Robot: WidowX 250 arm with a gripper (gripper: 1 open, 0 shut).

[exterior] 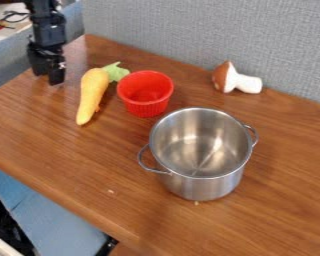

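Note:
My black gripper (48, 62) is at the upper left edge of the wooden table (69, 170), left of a yellow toy carrot (92, 94) with a green top. It appears open, with nothing visible in it; its fingers are dark and small. The carrot lies beside a red bowl (145, 88).
A large steel pot (199, 160) with two handles stands at centre right. A toy mushroom (235, 80) lies on its side near the grey back wall. The front left and far right of the table are clear.

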